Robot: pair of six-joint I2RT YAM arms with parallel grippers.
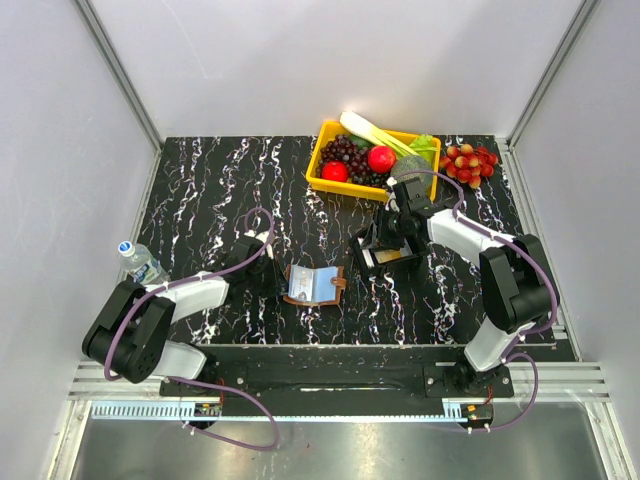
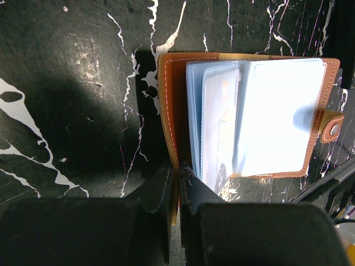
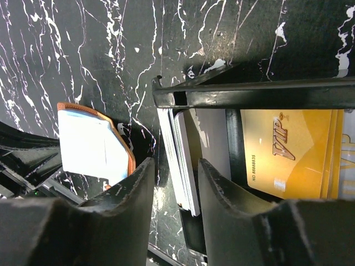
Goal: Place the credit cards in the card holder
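Observation:
The brown leather card holder [image 2: 330, 91] lies spread out, its clear sleeves upright in the left wrist view. My left gripper is shut on its left cover edge. A black box [image 3: 236, 138] holds the cards. White cards [image 3: 178, 160] stand on edge at its left end, and gold VIP cards [image 3: 288, 149] lean further right. My right gripper is part open, one fingertip on each side of the white cards. Whether the fingers touch them, I cannot tell. In the top view, the right arm partly covers the box.
A yellow basket [image 1: 313, 178] of fruit and vegetables stands behind the box, with grapes [image 1: 468, 165] to its right. At the left edge is a water bottle [image 1: 142, 262]. Bare table shows between the holder and the basket.

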